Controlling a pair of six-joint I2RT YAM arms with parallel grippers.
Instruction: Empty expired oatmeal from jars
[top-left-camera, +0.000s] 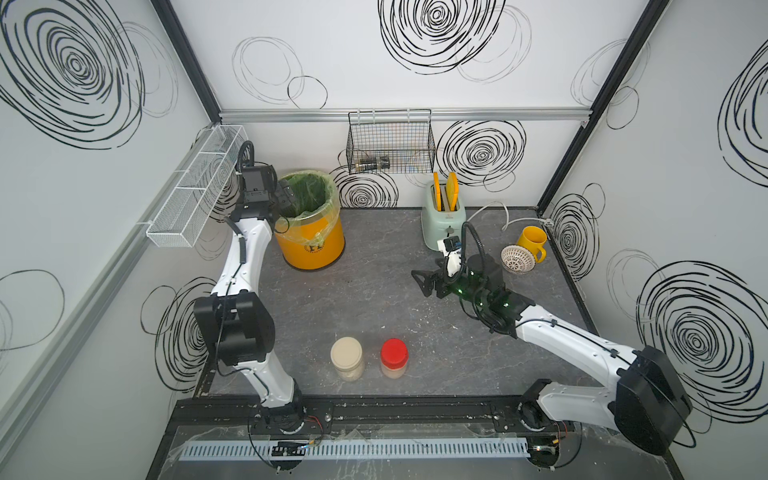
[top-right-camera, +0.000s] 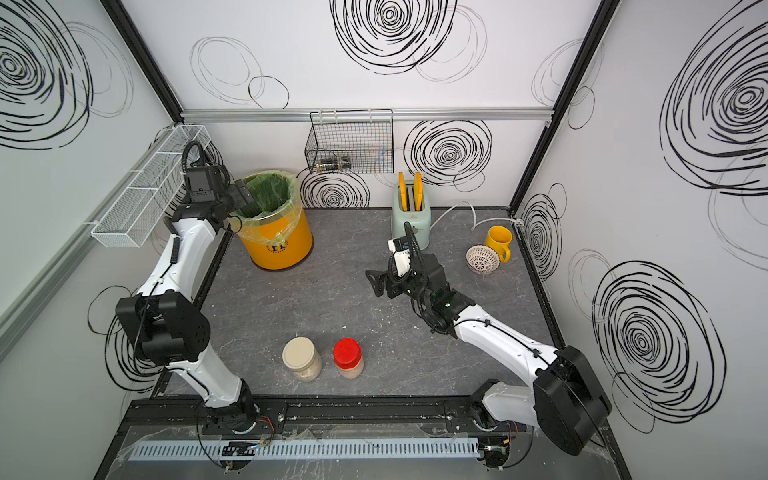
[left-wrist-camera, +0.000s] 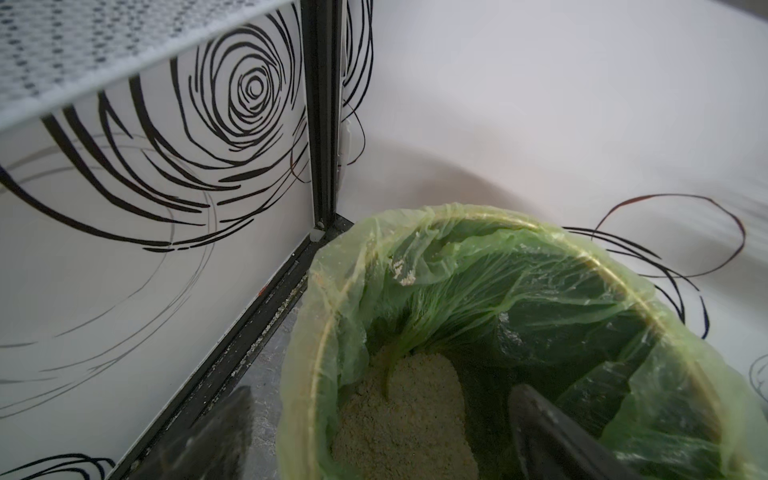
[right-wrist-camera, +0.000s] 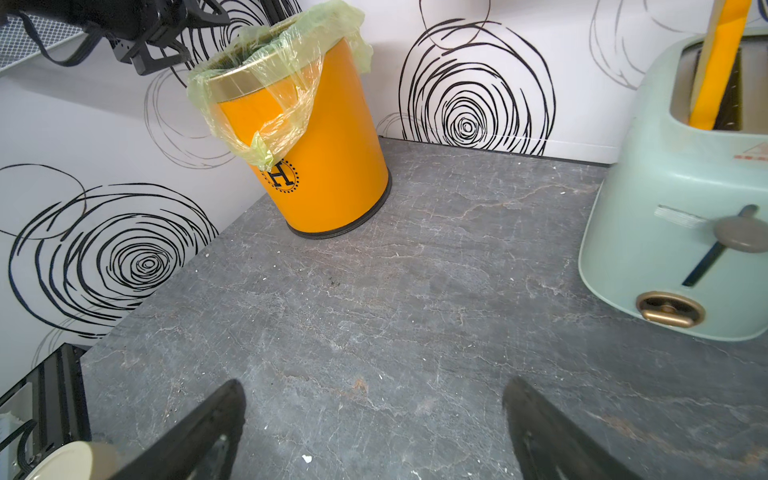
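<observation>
Two lidded jars stand upright near the front of the table: one with a cream lid (top-left-camera: 347, 353), the other with a red lid (top-left-camera: 394, 353). At the back left is the orange bin (top-left-camera: 313, 249), lined with a green bag. In the left wrist view, a pale oat-like heap (left-wrist-camera: 404, 416) lies inside the bin. My left gripper is open over the bin's near left rim, nothing between its fingers. Above the middle of the table, in front of the toaster, my right gripper hangs open and empty.
A mint toaster (top-left-camera: 442, 228) with yellow slices stands at the back. A yellow mug (top-left-camera: 529, 242) and a pale perforated bowl (top-left-camera: 517, 259) are at the right. The white wire rack (top-left-camera: 169, 238) hangs close to my left arm. Mid-table is clear.
</observation>
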